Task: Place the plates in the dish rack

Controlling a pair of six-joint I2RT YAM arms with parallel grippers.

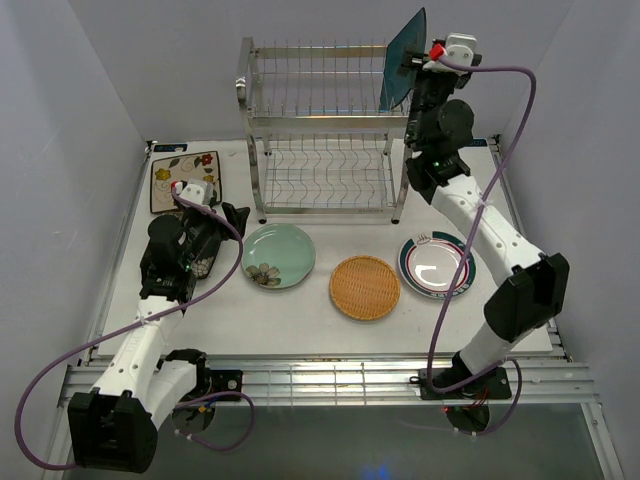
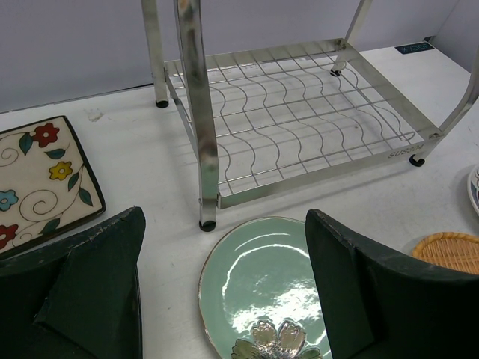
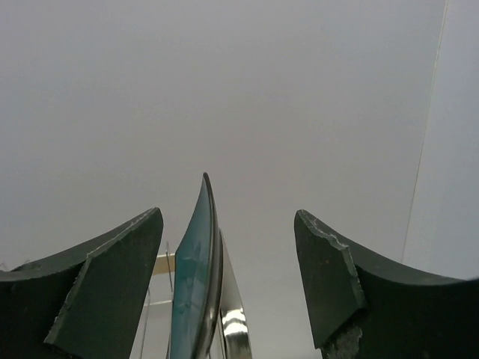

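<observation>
A dark teal plate (image 1: 401,62) stands on edge at the right end of the top tier of the metal dish rack (image 1: 320,123). My right gripper is open around that plate, its fingers apart from it on both sides. Low on the left, my left gripper stands open and empty, facing a pale green plate (image 1: 279,256) with a flower motif that lies flat before the rack. A square flowered plate (image 1: 165,190) lies at the left, partly hidden by the left arm. White plates with a dark rim (image 1: 436,265) lie at the right.
A round woven mat (image 1: 364,288) lies bare on the table between the green plate and the white plates. The lower rack tier (image 1: 328,175) is empty. Grey walls close in the table on the left, back and right.
</observation>
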